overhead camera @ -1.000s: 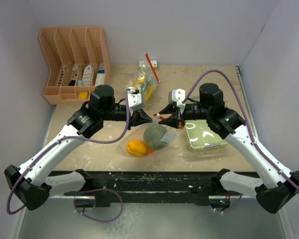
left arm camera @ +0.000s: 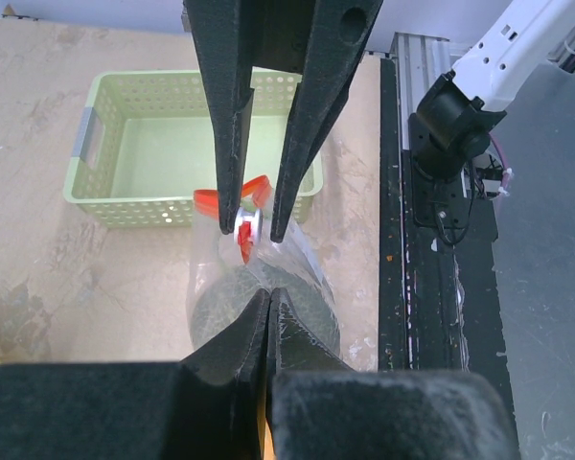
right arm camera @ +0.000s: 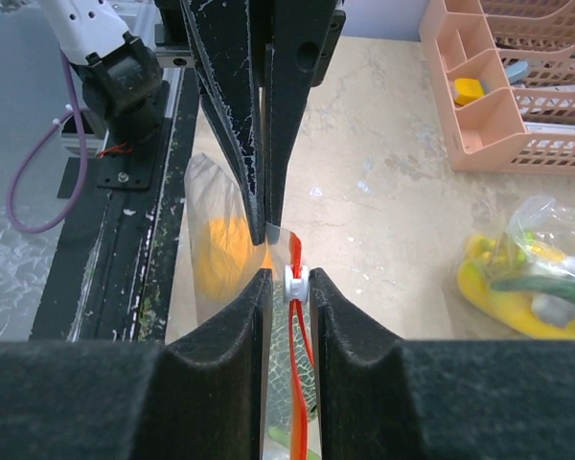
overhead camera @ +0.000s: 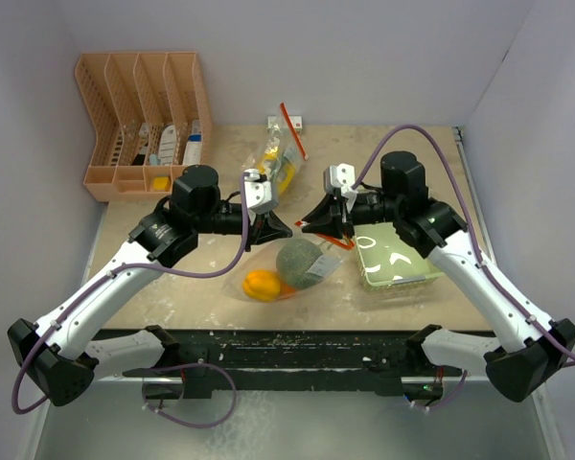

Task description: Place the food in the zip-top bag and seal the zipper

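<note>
A zip bag (overhead camera: 283, 268) holding a melon-like green food (overhead camera: 301, 259) and orange food (overhead camera: 262, 285) lies at the table's front, its red zipper and white slider (right arm camera: 296, 284) raised between my grippers. My left gripper (overhead camera: 280, 233) is shut at the bag's left side, its tips meeting in the left wrist view (left arm camera: 272, 299). My right gripper (overhead camera: 318, 226) is part open at the slider; in the right wrist view (right arm camera: 289, 283) its fingers stand either side of it, contact unclear.
A second bag with yellow food (overhead camera: 287, 158) lies at the back. A green basket (overhead camera: 393, 254) sits right, a pink organizer (overhead camera: 139, 77) back left.
My right gripper has shifted slightly left at the zipper. The left arm is practically unmoved.
</note>
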